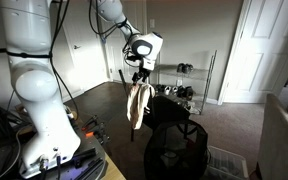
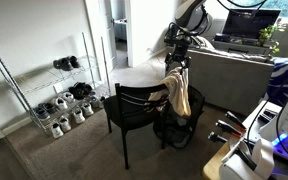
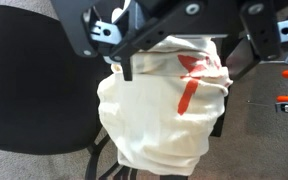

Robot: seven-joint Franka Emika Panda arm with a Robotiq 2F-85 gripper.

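A pale cream cloth (image 1: 138, 104) hangs over the back of a black chair (image 2: 134, 118). In the wrist view the cloth (image 3: 164, 115) shows red marks near its upper fold. Just above the cloth's top my gripper (image 1: 141, 77) points downward, and from the other side the gripper (image 2: 172, 66) appears close over the chair back. Its fingers stand open in the wrist view, with the gripper spread across the fold; whether a finger touches the fabric cannot be told.
A black mesh hamper (image 1: 176, 153) stands on the carpet in front of the chair. Shoes (image 2: 58, 128) sit on a rack (image 2: 56, 80) by the wall. A sofa (image 1: 280, 140) is at the right, and the wooden table edge (image 1: 112, 170) is near the robot base.
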